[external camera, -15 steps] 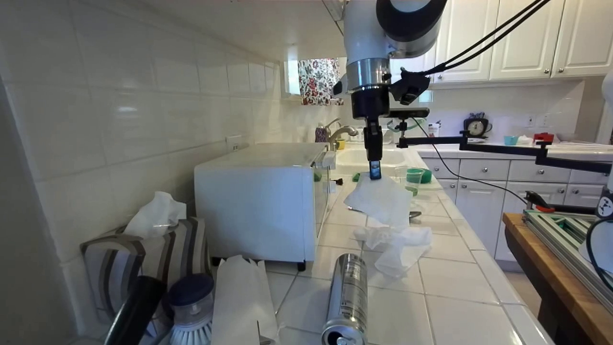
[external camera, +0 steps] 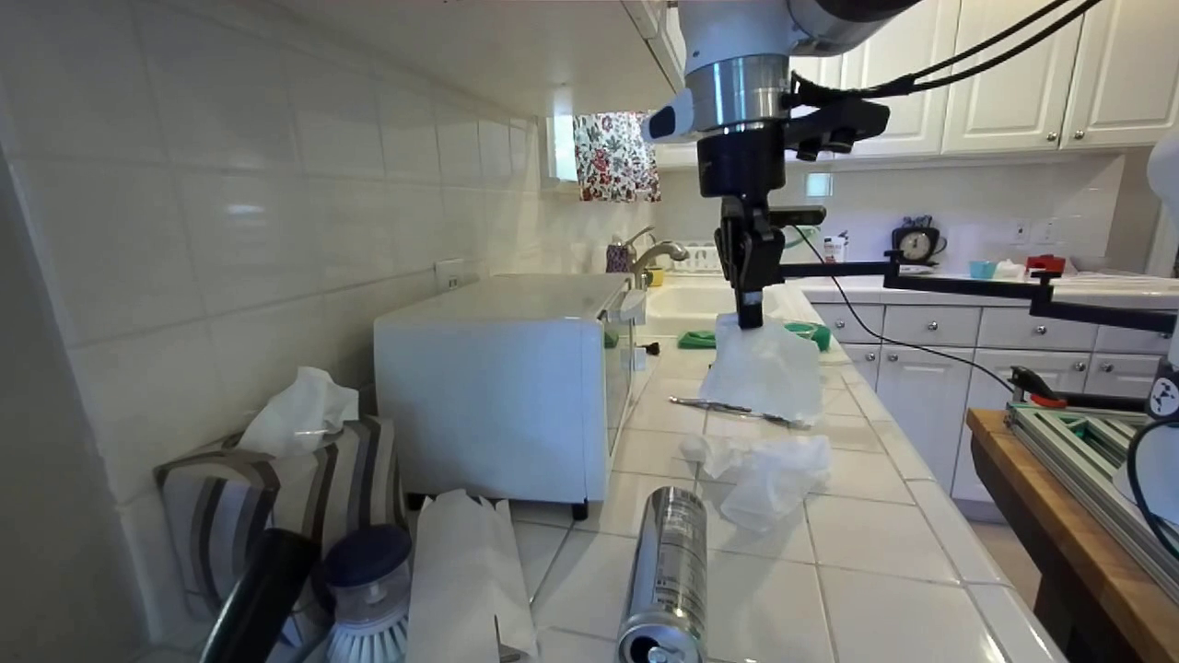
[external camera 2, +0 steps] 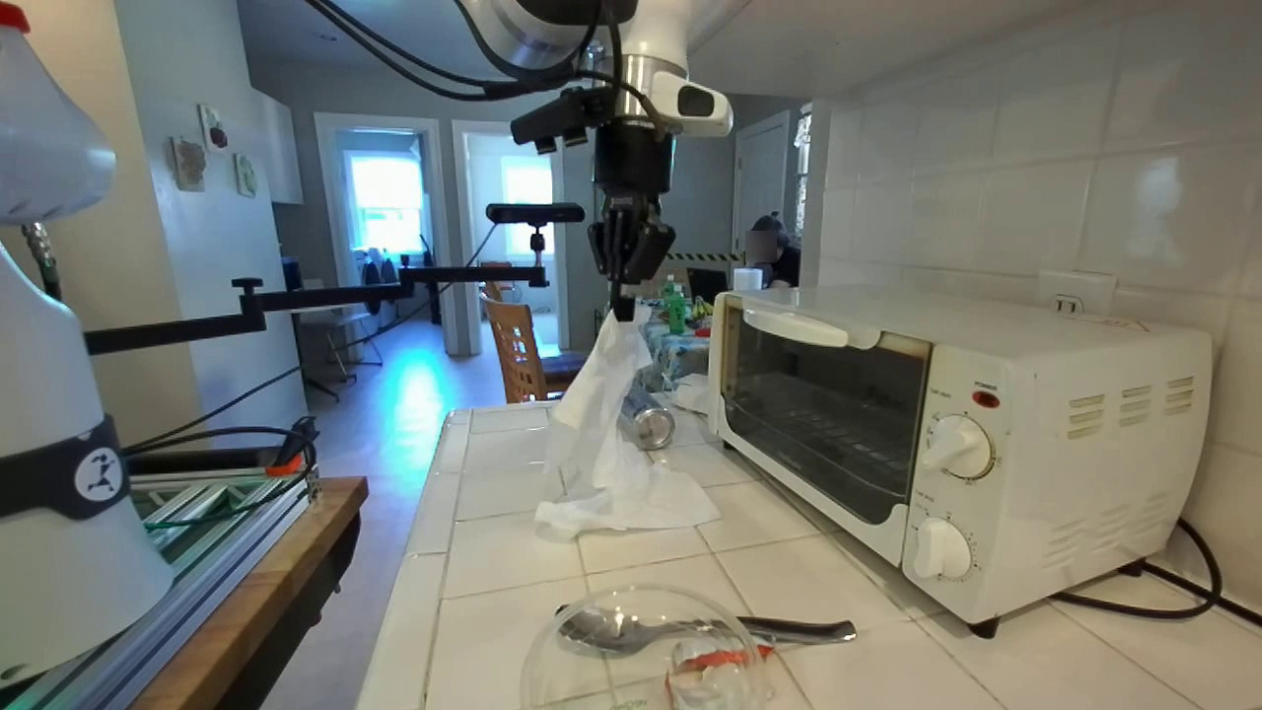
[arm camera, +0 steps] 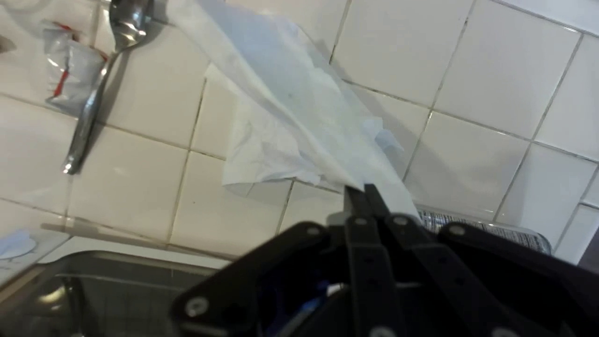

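My gripper (external camera: 751, 320) is shut on a white tissue (external camera: 768, 370), pinching its upper end above the tiled counter. In exterior view 2 the tissue (external camera 2: 609, 379) hangs down in a narrow fold from the fingertips. From the wrist view, the tissue (arm camera: 314, 95) stretches up and left from my gripper. A second crumpled white tissue (external camera: 774, 481) lies on the counter, nearer to the exterior view 1 camera; whether the two touch is hard to tell.
A white toaster oven (external camera 2: 828, 402) stands along the wall. A silver can (external camera: 669, 575) lies on its side. Beyond the tissue are a spoon (arm camera: 90, 109), a crumpled wrapper (arm camera: 73, 73) and a clear container (external camera 2: 544, 657). A striped tissue box (external camera: 298, 486) sits by the wall.
In exterior view 1 my gripper has moved slightly right and up and has turned. The held tissue has swung right with it, uncovering the spoon. The other tissue and the can stay put.
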